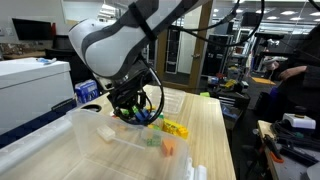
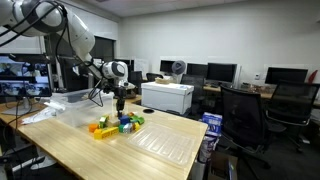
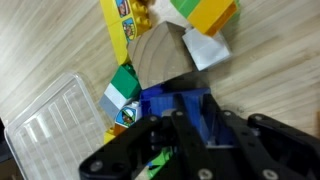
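Low over a cluster of coloured blocks stands my gripper, its black fingers beside a blue block [image 3: 165,102] in the wrist view. Whether the fingers touch that block cannot be made out. Crowded round it are a wooden block [image 3: 158,55], a green and white block [image 3: 122,88] and a yellow block [image 3: 120,25]. An orange and green block [image 3: 212,14] lies near a grey-white piece [image 3: 205,47]. In exterior view 1 the black gripper and cables hide much of the fingertips, above the yellow blocks [image 1: 175,129].
A clear plastic bin [image 1: 130,155] stands close beside the blocks. On the table's other side lies a pale, flat tray [image 2: 165,146]. A white box [image 2: 166,96] is at the back. The wooden table's front [image 2: 85,150] is largely bare.
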